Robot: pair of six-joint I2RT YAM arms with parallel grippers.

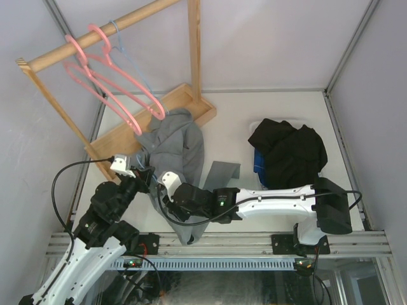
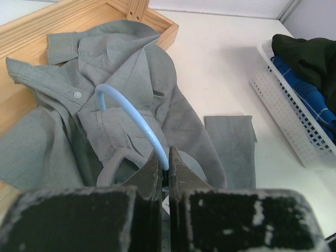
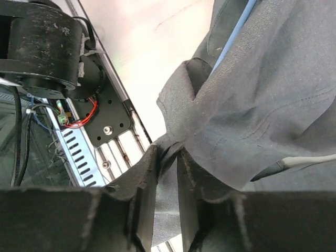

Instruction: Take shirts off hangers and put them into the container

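Observation:
The grey shirt (image 1: 175, 143) lies rumpled over the wooden base tray and the table's left side. A blue hanger (image 2: 137, 118) rises from the tips of my left gripper, which is shut on it; much of the hanger is hidden by cloth. In the right wrist view, a strip of the blue hanger (image 3: 235, 35) shows beside the shirt's folds. My right gripper has its fingertips at a gathered fold of the shirt, a narrow gap between them; whether they grip the cloth is unclear.
Pink hangers (image 1: 121, 76) and another blue hanger hang from the wooden rail (image 1: 95, 39). A white basket (image 2: 286, 100) with dark and blue clothes stands at the right. Bare table (image 1: 232, 127) shows between rack and basket.

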